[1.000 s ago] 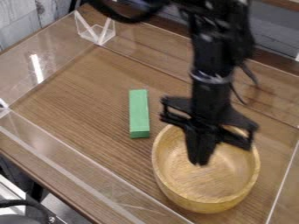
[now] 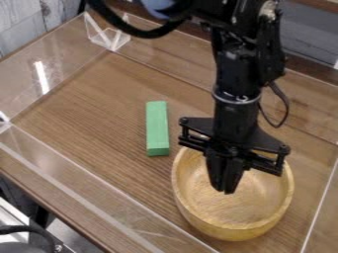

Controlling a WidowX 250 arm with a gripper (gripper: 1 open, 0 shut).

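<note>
My black gripper [image 2: 224, 160] hangs from the arm in the upper middle, its fingers low over the inside of a round cream-coloured bowl [image 2: 232, 215] at the lower right. Whether anything is between the fingers, and how far they are apart, is hard to make out. A green bar [image 2: 157, 128] lies on the wooden table just left of the gripper.
The wooden table [image 2: 79, 148] is clear to the left of the green bar. A clear plastic object [image 2: 109, 30] stands at the back left. Dark cables lie at the lower left edge.
The gripper has shifted a little down since a second ago, still over the bowl. The bowl and green bar look unmoved.
</note>
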